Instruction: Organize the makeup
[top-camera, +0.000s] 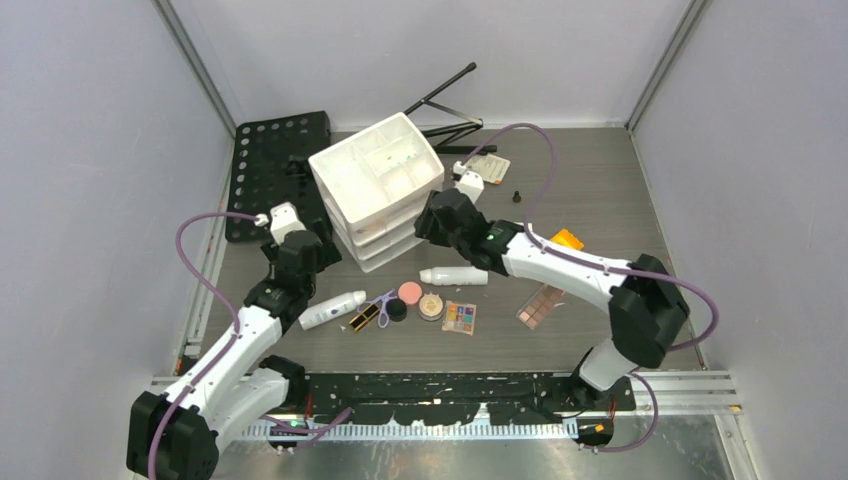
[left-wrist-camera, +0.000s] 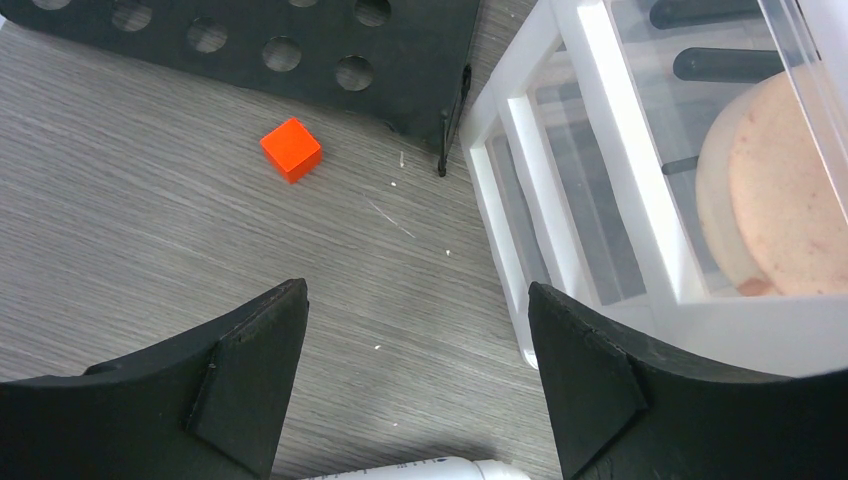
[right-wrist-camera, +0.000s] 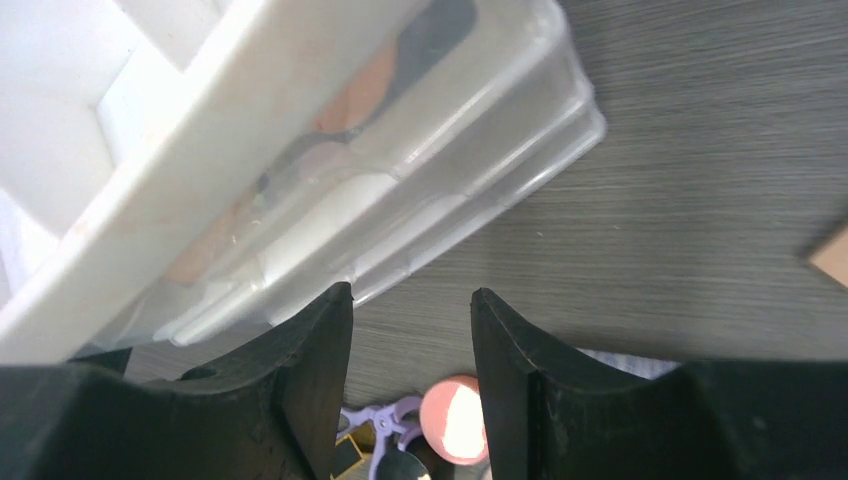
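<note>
A white drawer organizer (top-camera: 375, 170) stands at the back centre; a round peach item (left-wrist-camera: 770, 200) shows through its clear side. My left gripper (top-camera: 316, 256) is open left of it, fingers empty. My right gripper (top-camera: 428, 225) hangs open at its right front, fingers empty. In front lie a white bottle (top-camera: 332, 310), a second white bottle (top-camera: 455, 275), purple scissors (top-camera: 384, 312), a pink compact (top-camera: 410, 293), a black jar (top-camera: 396, 310), a gold-topped compact (top-camera: 430, 306), a black-gold case (top-camera: 365, 318) and a colourful palette (top-camera: 459, 318).
A black perforated board (top-camera: 260, 180) lies back left, with a small orange cube (left-wrist-camera: 292, 150) near it. On the right lie a brown palette (top-camera: 540, 305), an orange item (top-camera: 568, 239) and a pale card (top-camera: 490, 170). The back right table is mostly clear.
</note>
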